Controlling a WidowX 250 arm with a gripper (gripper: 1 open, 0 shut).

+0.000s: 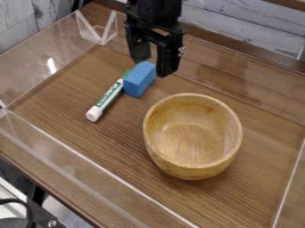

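My gripper (152,46) is at the top centre of the camera view, black, open, its fingers pointing down above and around the upper end of a blue block (138,80). Left of the block lies a white tube (103,101) with green markings, angled toward the lower left. A large tan oval bowl (192,135) sits right of centre.
The wooden table (84,169) has free room at the left, right and front. A wall or edge runs along the upper left, and black cables lie at the bottom left corner.
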